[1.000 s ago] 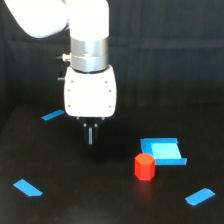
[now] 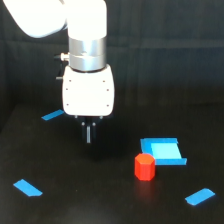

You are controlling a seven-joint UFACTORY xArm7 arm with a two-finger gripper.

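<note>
My white arm hangs down from the top left of the camera view, its gripper low over the dark table left of centre; whether the small dark fingers are open or shut is hard to tell. A red hexagonal block stands at right, in front of a pale square edged with blue tape.
The dark table is mostly bare. Short blue tape strips lie at the left back, front left and front right. A dark backdrop fills the rear.
My arm and gripper have shifted very slightly to the left. The block has not moved.
</note>
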